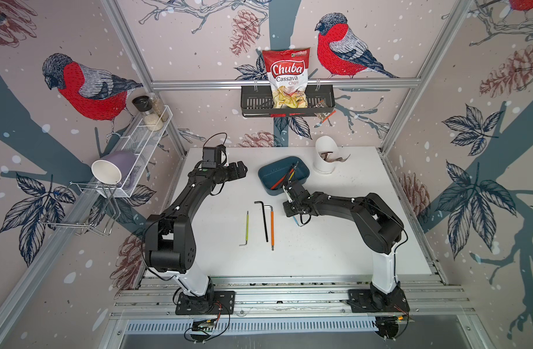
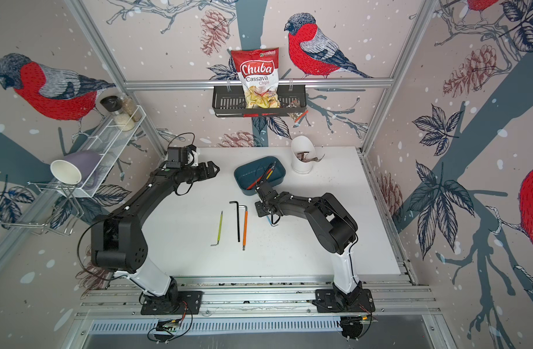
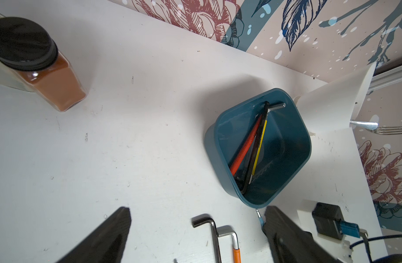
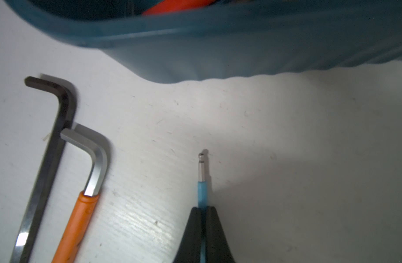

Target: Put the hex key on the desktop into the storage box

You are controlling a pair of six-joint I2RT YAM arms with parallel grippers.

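A blue hex key (image 4: 202, 190) lies on the desktop with my right gripper down over it, shut, its fingertips on the handle. The dark teal storage box (image 3: 288, 144) just behind it holds several hex keys. Left of the right gripper lie a black key (image 1: 264, 224), an orange key (image 1: 272, 229) and a yellow-green key (image 1: 247, 226). My left gripper (image 1: 240, 170) hangs open above the desktop left of the box, nothing between its fingers.
A white cutlery holder (image 1: 324, 165) stands behind the box at the right. Spice jars (image 3: 52, 79) appear in the left wrist view. The front of the desktop (image 1: 313, 256) is clear.
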